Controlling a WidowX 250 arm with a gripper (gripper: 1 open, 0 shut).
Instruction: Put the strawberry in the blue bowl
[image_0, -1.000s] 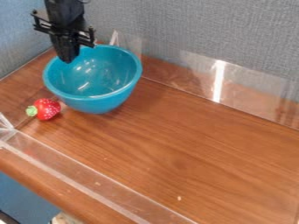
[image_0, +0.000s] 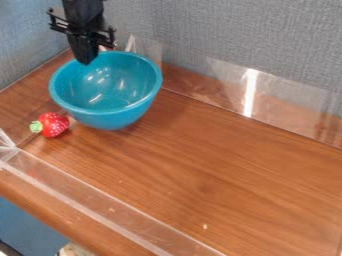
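The red strawberry (image_0: 51, 125), its green leaves toward the left, lies on the table just outside the blue bowl, close to the bowl's front left side. The blue bowl (image_0: 107, 88) stands in the far left part of the table, and its visible inside looks empty. My black gripper (image_0: 88, 58) hangs at the bowl's far left rim, its fingertips overlapping the rim in this view. Whether it touches the rim, or whether its fingers are apart, I cannot tell. The strawberry is well away from the gripper, on the near side of the bowl.
Clear low walls edge the wooden table (image_0: 221, 165), with the back wall (image_0: 250, 92) behind the bowl and another along the front left. Grey fabric panels rise behind. The middle and right of the table are free.
My gripper has shifted a little to the right and slightly up along the bowl's far rim. Neither the bowl nor the strawberry has visibly moved.
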